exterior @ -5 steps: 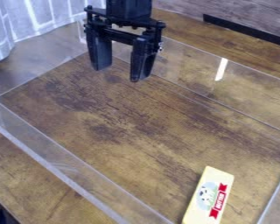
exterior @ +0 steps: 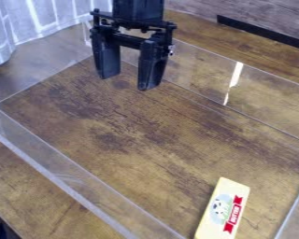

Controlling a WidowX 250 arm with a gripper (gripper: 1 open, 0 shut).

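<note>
My black gripper (exterior: 128, 67) hangs in the upper middle, above the back part of a wooden surface enclosed by clear walls. Its two fingers stand wide apart with nothing between them. A pale yellow box (exterior: 220, 217) with a red label and a small picture lies near the front right, well apart from the gripper.
Clear plastic walls (exterior: 64, 173) bound the wooden floor (exterior: 134, 149) on the left, back and right. The middle of the floor is bare. A white curtain hangs at the upper left, and a dark slot shows at the back right.
</note>
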